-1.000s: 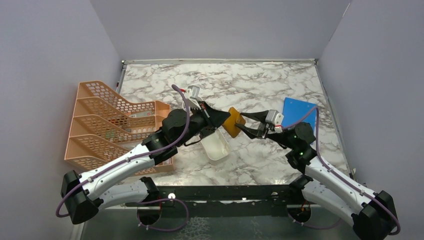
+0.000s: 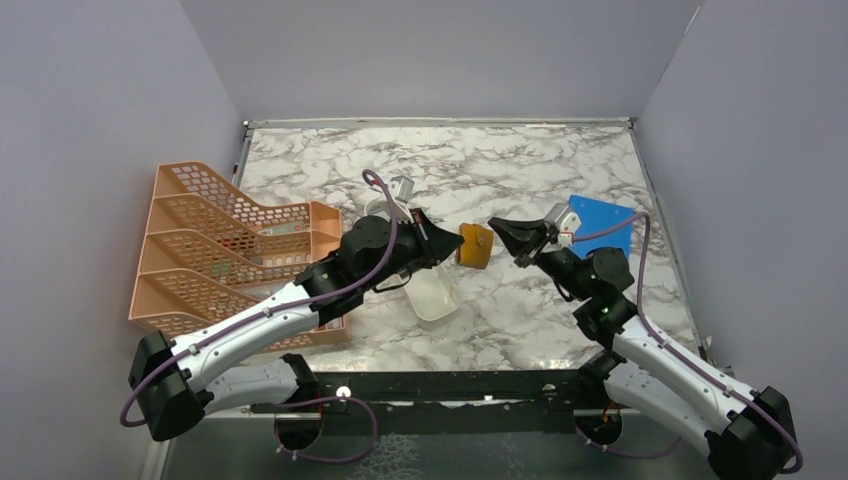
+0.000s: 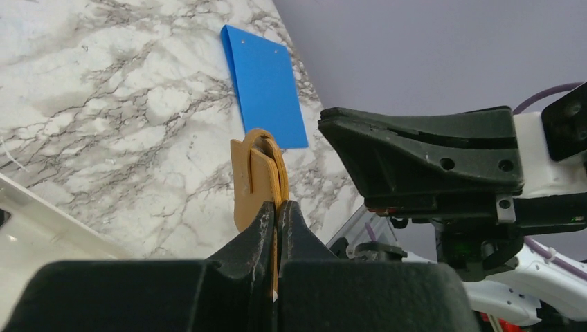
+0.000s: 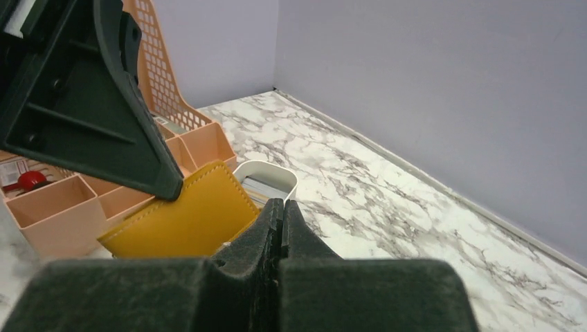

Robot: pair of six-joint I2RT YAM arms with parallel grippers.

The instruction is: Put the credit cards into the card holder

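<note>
A mustard-yellow leather card holder (image 2: 477,246) hangs over the middle of the table, with my left gripper (image 2: 460,242) shut on its edge. Seen from the left wrist, the holder (image 3: 257,173) stands on edge between the fingertips, its strap loop at the top. My right gripper (image 2: 492,222) is shut and empty, a short way to the holder's right. In the right wrist view its closed tips (image 4: 280,205) have nothing between them, and the holder (image 4: 187,218) lies beyond them to the left. I cannot make out any credit cards.
A white open container (image 2: 432,296) sits under the left arm. The tan multi-tier organizer (image 2: 190,250) fills the left side. A blue folder (image 2: 600,218) lies at the right. The marble table's back is clear.
The right gripper has closed and drawn away from the holder's snap strap, off to the right. Its fingers missed the strap and came away empty. The holder, still in the left gripper, has turned and shifted slightly right.
</note>
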